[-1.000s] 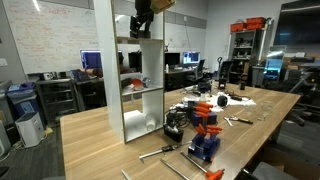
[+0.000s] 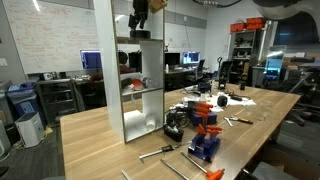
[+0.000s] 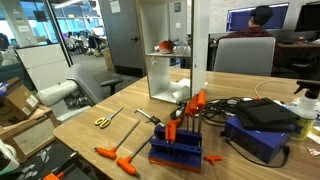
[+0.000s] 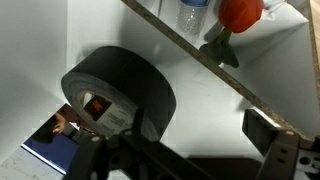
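A black roll (image 4: pixel 122 84), which looks like wide tape, lies on a white shelf board (image 4: pixel 195 105) in the wrist view. My gripper stands open above that board. One finger (image 4: pixel 132 138) overlaps the roll's lower edge in this view; whether it touches cannot be seen. The other finger (image 4: pixel 262 132) is over bare shelf, and nothing is clasped between them. In exterior view 1 the dark gripper (image 2: pixel 139 19) is high at the tall white shelf unit (image 2: pixel 105 65), close above a dark round shape (image 2: pixel 128 40) on its upper level. Exterior view 2 does not show the gripper.
Past the board's edge sit a red item (image 4: pixel 239 14) and a clear bottle (image 4: pixel 192 14). On the table below stand a blue tool rack (image 3: pixel 176 151) with orange-handled tools, scissors (image 3: pixel 102 122) and a black box (image 3: pixel 263 111). The shelf's side walls hem in the gripper.
The gripper has shifted slightly at the upper shelf in exterior view 1. Everything on the table looks the same.
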